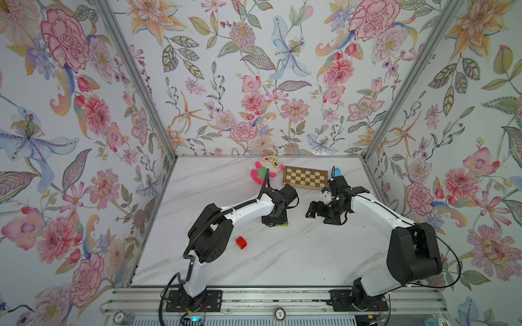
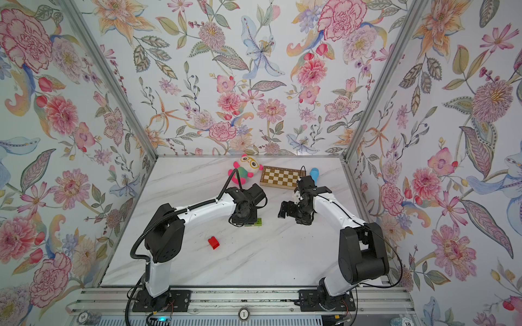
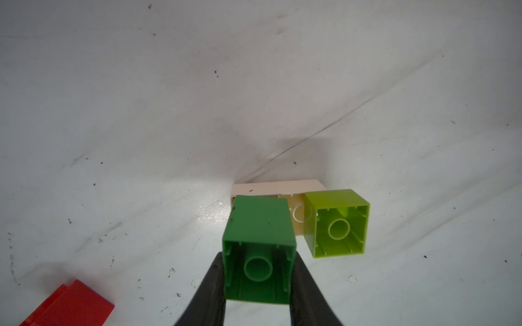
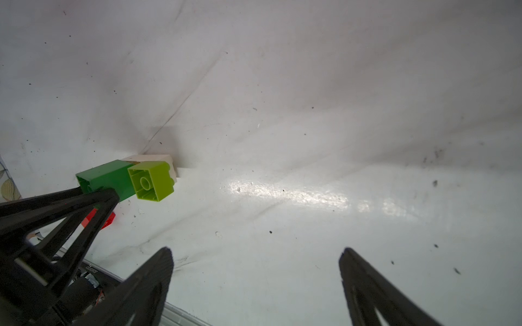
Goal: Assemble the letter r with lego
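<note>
In the left wrist view my left gripper is shut on a dark green brick point(image 3: 258, 217), whose hollow end faces the camera. Beyond it lies a beige brick point(image 3: 277, 188), partly covered by the green one. A lime green brick point(image 3: 338, 228) adjoins the beige brick's right end. Whether the dark green brick touches the beige one cannot be told. The right wrist view shows the same dark green brick point(image 4: 106, 176) close beside the lime brick point(image 4: 153, 182). My right gripper stands open and empty, to the right of the bricks.
A red brick point(image 1: 241, 243) lies apart, toward the front left. Behind the arms are a pink plush toy point(image 1: 266, 169), a checkered board point(image 1: 305, 177) and a blue object point(image 1: 337, 171). The front middle of the white table point(image 1: 304, 260) is free.
</note>
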